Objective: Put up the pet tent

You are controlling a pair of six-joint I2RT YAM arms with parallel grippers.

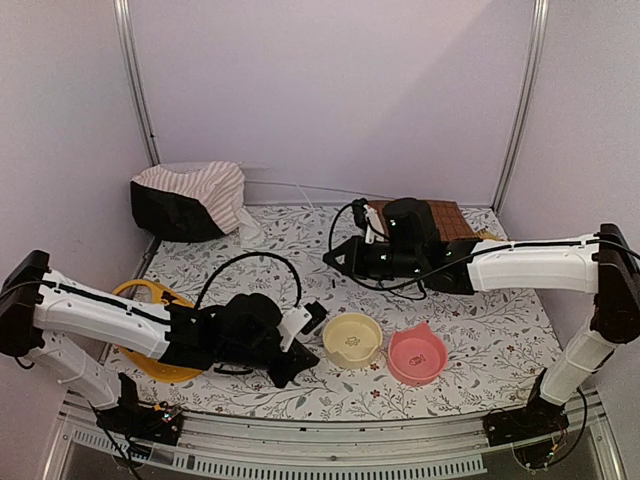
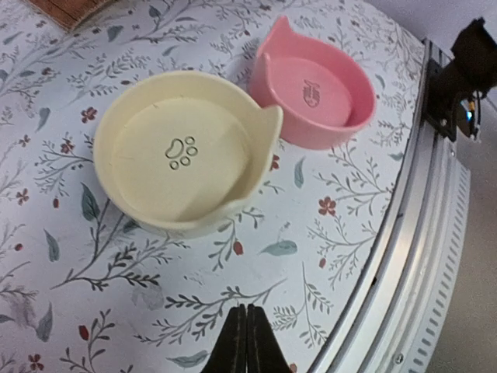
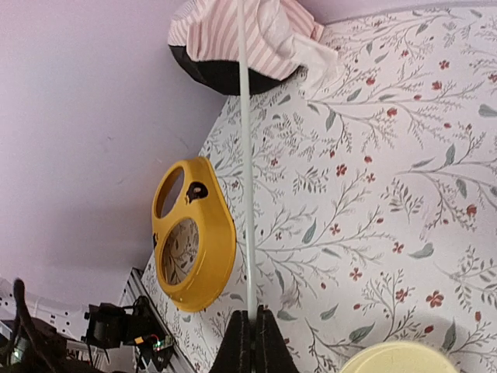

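The pet tent [image 1: 188, 195], pink-striped fabric with a dark base, lies at the back left, also seen at the top of the right wrist view. My right gripper [image 1: 341, 262], raised near the middle, is shut on a thin white pole [image 3: 247, 194], which runs up toward the tent in the right wrist view. My left gripper [image 1: 292, 362] is low at the front, shut with nothing showing between its fingers, left of the cream bowl [image 2: 178, 155].
A pink bowl [image 2: 314, 93] sits right of the cream one. A yellow frame piece [image 3: 210, 249] lies at the left edge, a brown mat [image 1: 440, 215] at the back right. Floor between tent and bowls is clear.
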